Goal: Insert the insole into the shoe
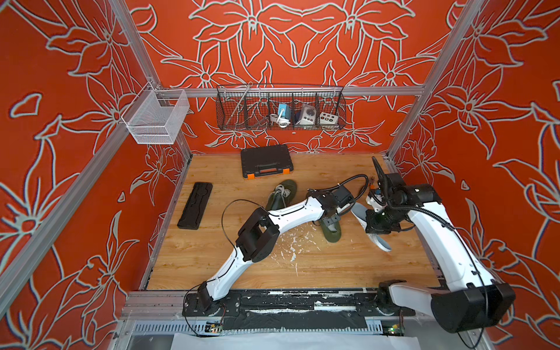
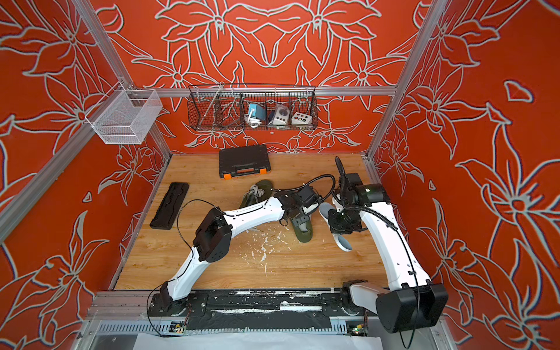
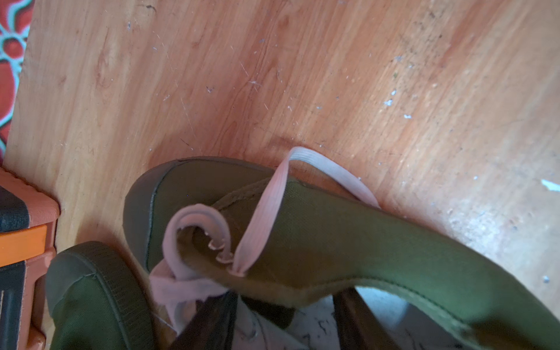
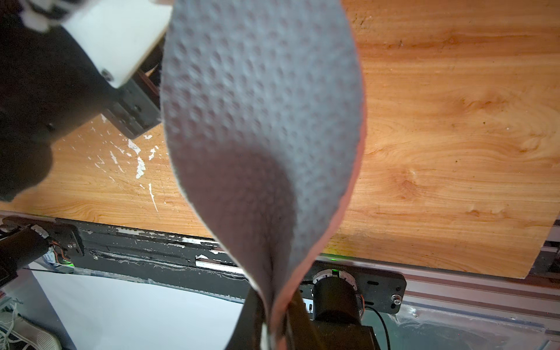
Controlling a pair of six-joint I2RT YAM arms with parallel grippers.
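An olive canvas shoe with pale laces (image 3: 373,239) lies under my left gripper, whose open fingers point into its opening at the lace side; a light patterned lining shows inside. In the top left view this shoe (image 1: 331,232) is partly hidden by the left arm. A second olive shoe (image 1: 281,192) lies left of it, partly behind the arm. My right gripper is shut on a grey dimpled insole (image 4: 262,99), folded where pinched and raised to the right of the first shoe.
A black case with orange latches (image 1: 265,160) lies at the back, a black tray (image 1: 195,205) at the left. Wire baskets (image 1: 280,108) hang on the back and left walls. Bare table remains along the front.
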